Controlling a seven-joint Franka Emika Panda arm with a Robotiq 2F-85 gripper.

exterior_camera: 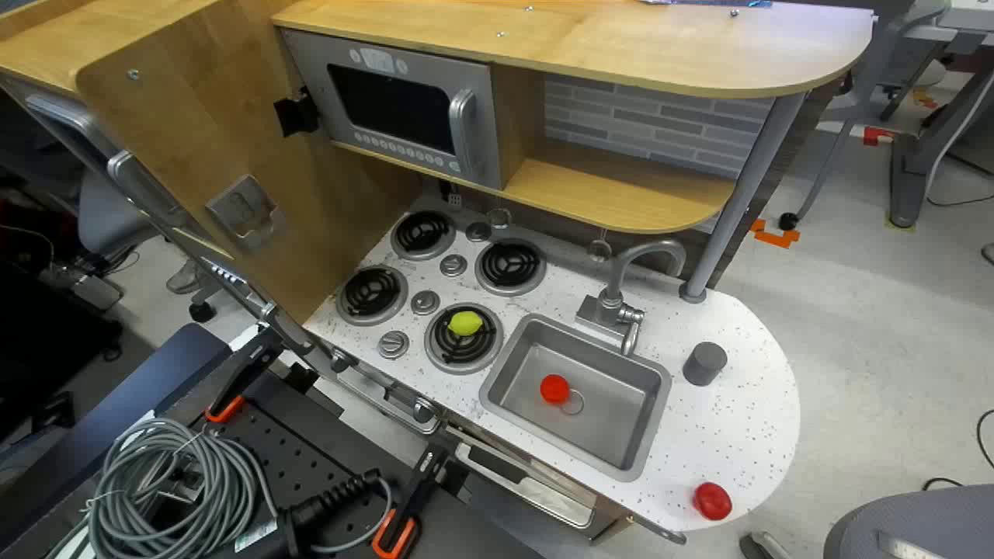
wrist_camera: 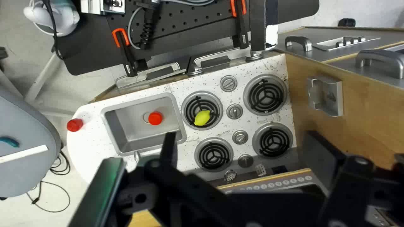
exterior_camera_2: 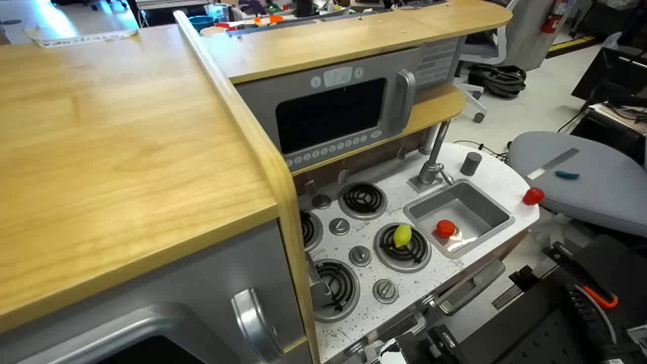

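Note:
A yellow-green lemon [exterior_camera: 465, 323] rests on the front burner nearest the sink. Inside the grey sink [exterior_camera: 582, 449], close to the drain, sits a red round object [exterior_camera: 554, 390]; it shows in the wrist view as well, left of the lemon [wrist_camera: 202, 118]. Another red round object [exterior_camera: 713, 501] stands at the counter's outer front edge. From high above the stove, my gripper looks down with its dark fingers spread wide. It is open and nothing is between them. Neither exterior view shows the gripper.
A dark grey cylinder [exterior_camera: 705, 363] stands on the white counter beyond the sink, near the faucet [exterior_camera: 643, 251]. The microwave [exterior_camera: 391, 107] and a wooden shelf [exterior_camera: 624, 191] overhang the back. A tall wooden side panel [wrist_camera: 352, 117] borders the stove. Open speckled counter surrounds the sink's outer end.

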